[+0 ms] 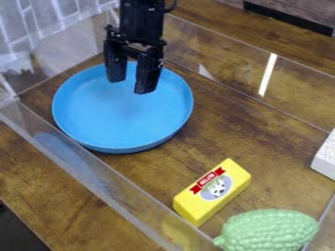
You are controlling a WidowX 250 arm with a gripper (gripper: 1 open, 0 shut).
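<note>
My black gripper (129, 69) hangs above the back part of a round blue plate (120, 116), its two fingers spread apart with nothing visible between them. A yellow box with a red label (210, 194) lies on the wooden table at the lower right of the plate. A green textured oval object (264, 231) sits at the bottom right corner.
A white object (324, 152) is at the right edge. Clear plastic walls run along the left and back of the work area. The wooden table (229, 118) is bare between the plate and the white object.
</note>
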